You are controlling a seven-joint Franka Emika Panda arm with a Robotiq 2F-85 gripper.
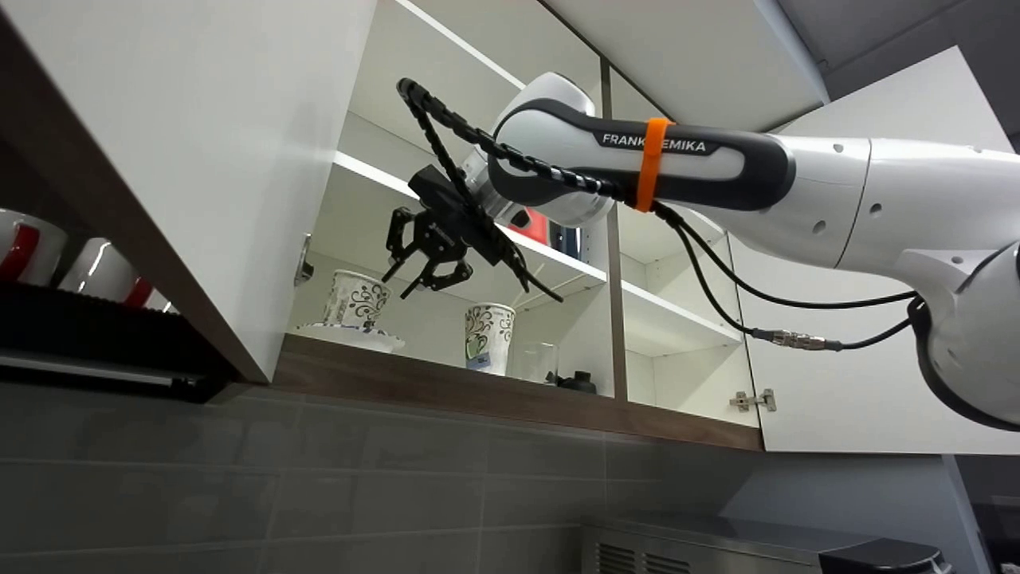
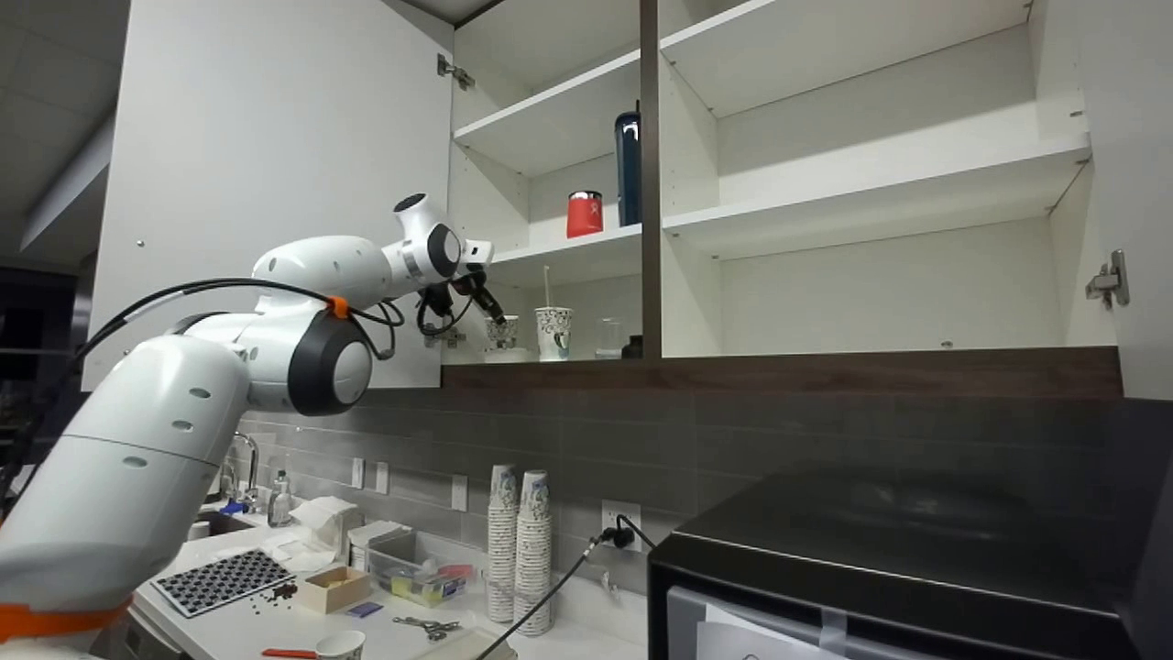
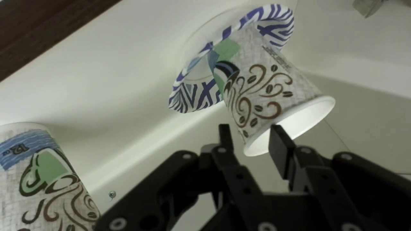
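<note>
A patterned paper cup [image 3: 266, 84] stands on a paper plate with a blue zigzag rim [image 3: 192, 96], on the lower cabinet shelf. In the wrist view my gripper is at the cup's open rim, its fingers part way together with a gap showing between them. The right fingertip overlaps the near rim; the left one is just off the cup's side. Whether the fingers press on the cup cannot be told. Exterior view 1 shows the gripper [image 1: 394, 287] just above and right of the cup [image 1: 355, 298] and plate [image 1: 368, 338].
A second patterned cup [image 1: 488, 336] with a stick in it stands to the right, beside a clear glass [image 1: 533, 363] and a small black object [image 1: 578, 383]. Above is the middle shelf, holding a red tumbler [image 2: 585, 214] and dark bottle [image 2: 628, 167]. An open door flanks the left.
</note>
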